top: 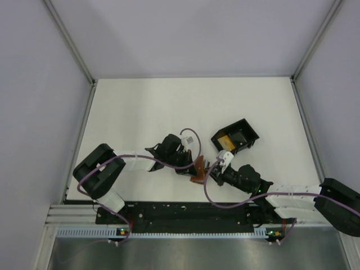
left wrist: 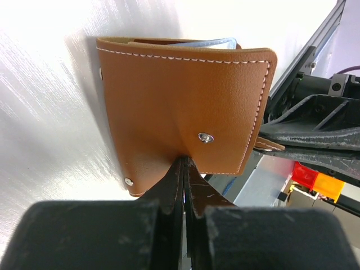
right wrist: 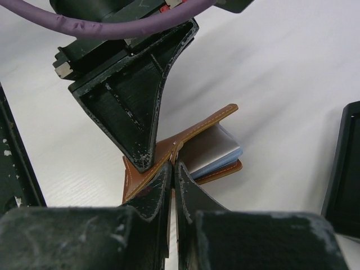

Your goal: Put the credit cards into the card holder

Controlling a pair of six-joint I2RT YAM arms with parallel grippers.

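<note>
The brown leather card holder [left wrist: 180, 107] is upright between my two grippers, its flap down over pale blue-edged sleeves or cards [left wrist: 216, 43]. My left gripper is shut, its tips against the flap's outside below the metal snap [left wrist: 206, 138], with nothing showing between them. From the right wrist view, the left fingers [right wrist: 126, 107] press on the leather from behind. My right gripper is shut on the holder's leather edge; a leather tip [left wrist: 269, 144] shows between its fingers in the left wrist view.
A black open box [top: 250, 129] stands behind the right gripper, with an orange-yellow card-like item [top: 226, 143] and dark contents. The two arms meet closely at the holder. The back and left of the white table [top: 146, 107] are clear.
</note>
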